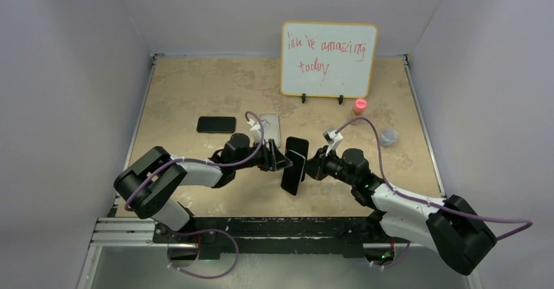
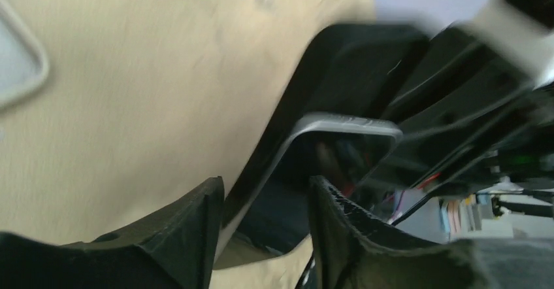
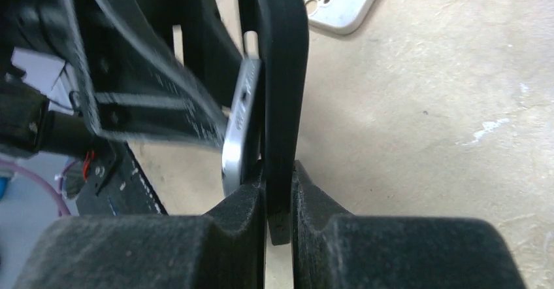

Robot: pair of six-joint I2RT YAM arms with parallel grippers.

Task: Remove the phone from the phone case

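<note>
A black case point(image 1: 298, 146) hangs over the middle of the table, and my right gripper point(image 1: 309, 169) is shut on its edge. In the right wrist view the dark case edge point(image 3: 284, 93) runs down between the right gripper's fingers point(image 3: 234, 218). The phone point(image 1: 292, 175), with a dark screen and silver rim, stands tilted against the case, its top end lower than the case's. The phone point(image 2: 287, 201) shows behind and between the fingertips of my left gripper, which are apart. Whether they touch it cannot be told. The phone's lower end is partly hidden.
Behind the grippers lies a pale case point(image 1: 270, 127) with lens holes. A black phone-like slab point(image 1: 216, 125) is farther left. A whiteboard point(image 1: 328, 60), a pink-capped bottle point(image 1: 360, 107) and a clear cup point(image 1: 388, 136) stand at the back right.
</note>
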